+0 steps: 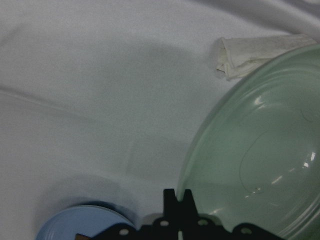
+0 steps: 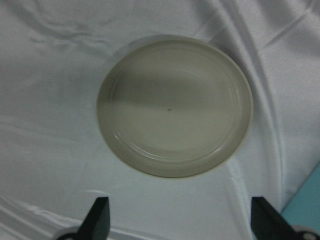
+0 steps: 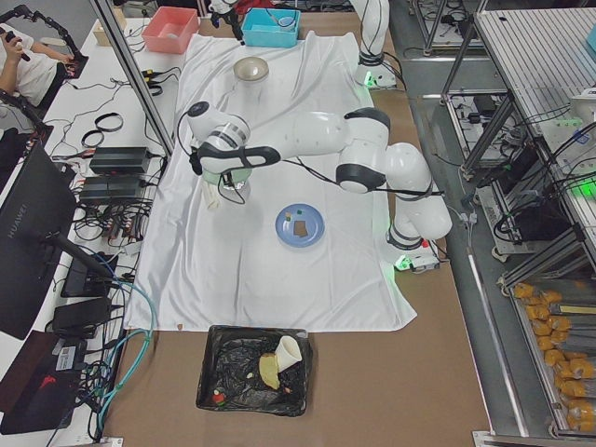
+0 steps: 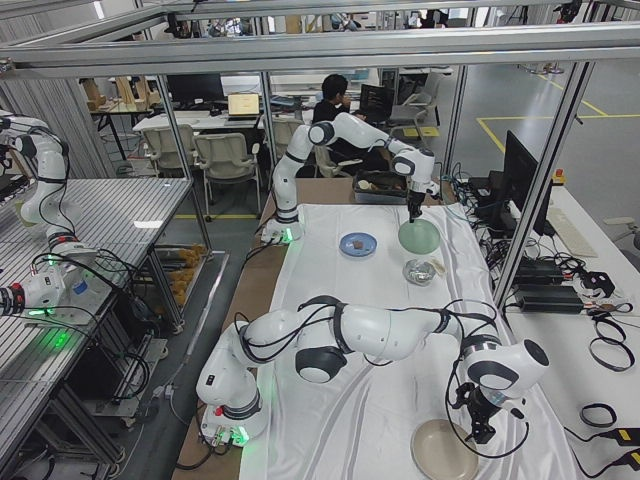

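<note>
My left gripper is shut on the rim of a green plate (image 1: 255, 150), as the left wrist view shows; in the right camera view the plate (image 4: 420, 240) hangs below it, and in the left camera view the arm largely covers it. A blue plate (image 3: 289, 233) with small brown pieces lies nearby. My right gripper is open above a beige plate (image 2: 175, 125), with nothing between its fingers.
A crumpled light wrapper (image 1: 245, 55) lies by the green plate and a silvery object (image 4: 418, 271) beside it. A black lined tray (image 3: 251, 372) with scraps is past the cloth; red (image 3: 170, 30) and blue (image 3: 270, 33) bins are opposite. The cloth's middle is largely clear.
</note>
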